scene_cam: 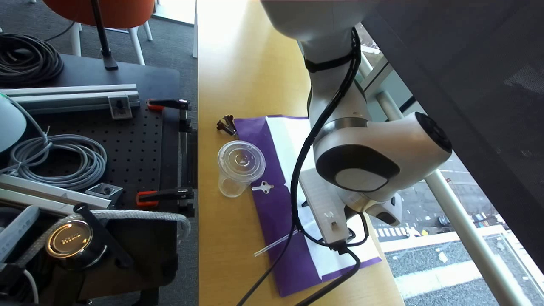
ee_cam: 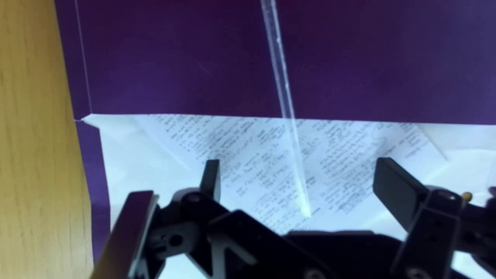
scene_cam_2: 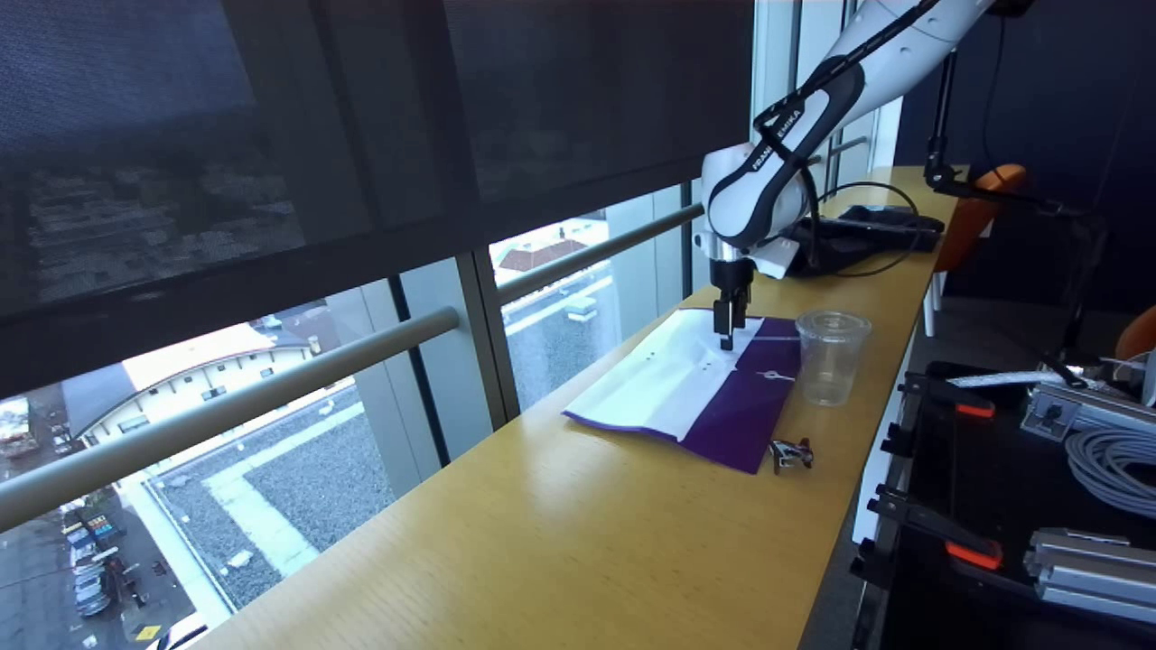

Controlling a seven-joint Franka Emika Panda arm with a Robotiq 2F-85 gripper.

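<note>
My gripper is open above the white paper of a purple folder (scene_cam_2: pixel 748 415). Between its spread fingers, on the paper below, lies one end of a clear straw (ee_cam: pixel 284 93); the rest of it runs across the purple flap. In exterior view 1 the straw (scene_cam: pixel 275 244) reaches past the folder's edge onto the wood. A clear plastic cup (scene_cam: pixel 240 165) with a lid stands upright beside the folder. In exterior view 2 my gripper (scene_cam_2: pixel 728 330) is low over the paper. Nothing sits in its grip.
A small pale metal piece (scene_cam: pixel 263 187) lies on the flap near the cup. A dark staple remover (scene_cam: pixel 226 125) is at the folder's corner. A window rail (scene_cam: pixel 464 234) runs along the table's far side. Bare wood (scene_cam_2: pixel 520 531) stretches out in front of the folder.
</note>
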